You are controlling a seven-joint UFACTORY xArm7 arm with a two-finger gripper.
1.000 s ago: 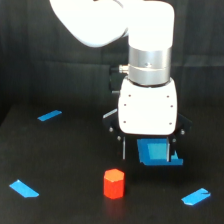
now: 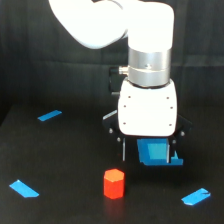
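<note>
A red block (image 2: 114, 183) with a hexagonal outline stands on the dark surface, in the lower middle of the camera view. My gripper (image 2: 146, 156) hangs above and a little to the right of it, under the white hand. Its two thin fingers appear well apart, so it looks open. A blue patch or flat blue object (image 2: 155, 152) shows between and behind the fingers; its upper edge is hidden by the hand. I see no grip on it, and the red block is clear of the fingers.
Blue strips lie on the dark surface: one at the far left (image 2: 50, 115), one at the near left (image 2: 24, 188) and one at the near right (image 2: 196, 197). Open surface surrounds the red block. A dark curtain (image 2: 50, 60) hangs behind.
The hand sits very slightly lower than before. The red block and the blue strips have not moved.
</note>
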